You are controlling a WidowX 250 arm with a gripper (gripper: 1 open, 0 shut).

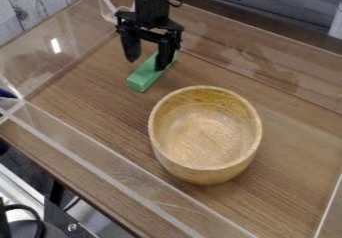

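Note:
My gripper [150, 44] hangs at the top centre, dark and open, its fingers either side of the far part of a green block [148, 75]. The block lies slanted on the wooden surface. Whether the fingers touch it is hard to tell at this size.
A large tan bowl [205, 132] stands right of centre, nearer the camera than the block. The wooden surface [80, 112] is clear on the left and at the right. A dark cable lies at the lower left corner.

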